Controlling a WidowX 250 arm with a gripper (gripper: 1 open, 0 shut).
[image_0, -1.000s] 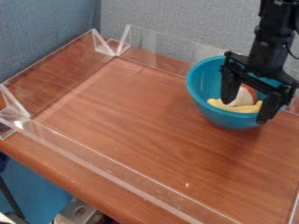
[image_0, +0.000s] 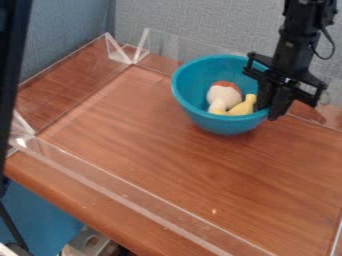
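A turquoise bowl (image_0: 195, 96) sits at the back of the wooden table (image_0: 160, 190). Inside it lie a pale round item with a red-orange top (image_0: 222, 94) and yellow banana-like pieces (image_0: 242, 108). My black gripper (image_0: 271, 105) is at the bowl's right side, fingers pointing down over the rim. Whether it grips the rim or how far its fingers are apart is unclear.
Clear plastic walls edge the table, with clear brackets (image_0: 118, 50) at the back left. The left and front of the tabletop are clear. A grey wall stands behind.
The bowl and its contents have moved leftward and slightly back along the table, and my gripper has moved left with them.
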